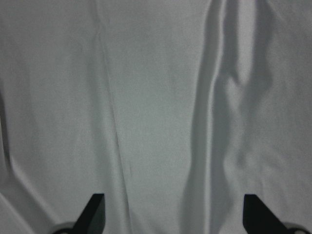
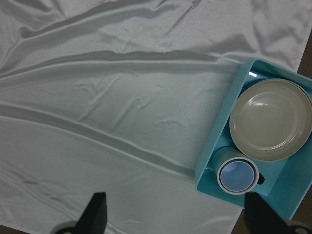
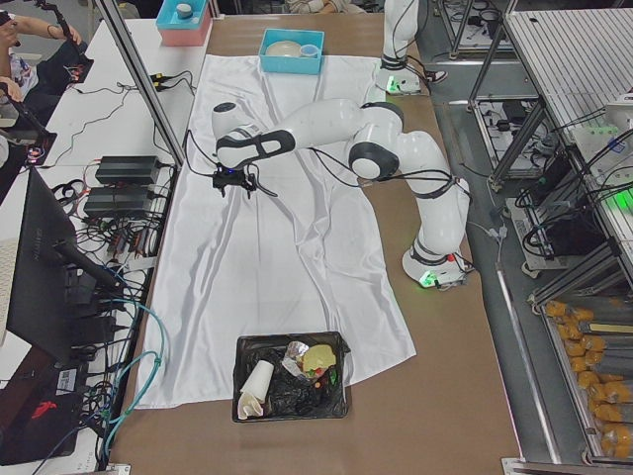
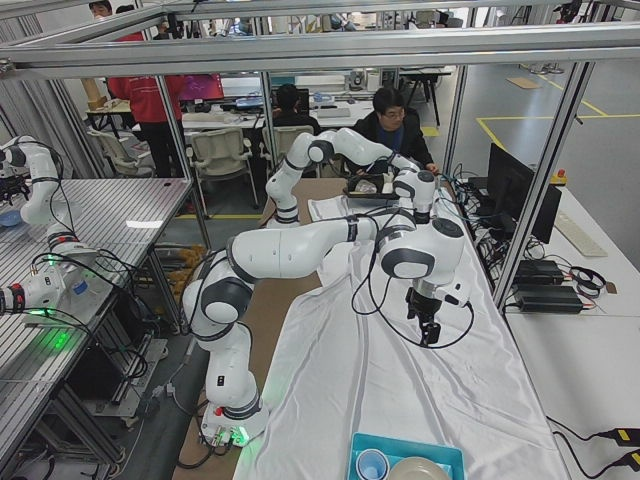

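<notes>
A wrinkled white satin cloth (image 3: 262, 277) covers the table. My left gripper points down at bare cloth, open, with nothing between its fingers. My right gripper is open over the cloth, beside a blue bin (image 2: 214, 136) holding a pale plate (image 2: 270, 119) and a mug (image 2: 236, 174). In the camera right view the two arms overlap along the table, so the farther gripper is hidden.
A black tray (image 3: 292, 406) with a cup, wrappers and food scraps sits at the near end in the camera left view. Monitor, cables and frame posts line the left edge. Much of the cloth is clear.
</notes>
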